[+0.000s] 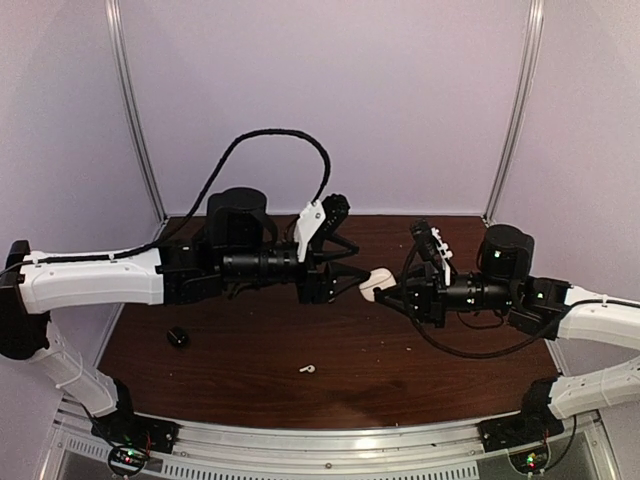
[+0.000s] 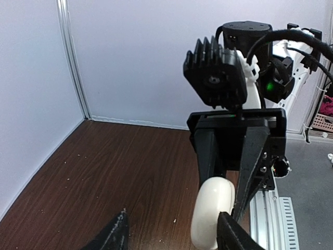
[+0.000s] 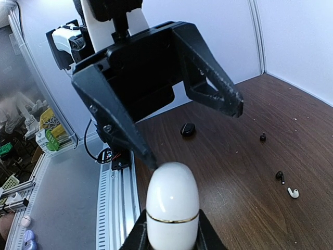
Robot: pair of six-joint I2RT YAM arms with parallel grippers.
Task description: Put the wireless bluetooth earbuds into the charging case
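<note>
The white charging case [image 1: 378,284] is held up above the table by my right gripper [image 1: 393,292], which is shut on it; in the right wrist view the case [image 3: 171,192] shows a seam across it. My left gripper [image 1: 348,265] is open, its fingers at the case's left side; in the left wrist view the case [image 2: 210,211] is low on the right by a fingertip. A white earbud [image 1: 307,369] lies on the table, also seen in the right wrist view [image 3: 293,192].
A black case [image 1: 178,336] lies on the table [image 1: 450,385] at the left. Small black earbuds [image 3: 263,137] lie apart near the white one in the right wrist view. Pale walls enclose the back and sides.
</note>
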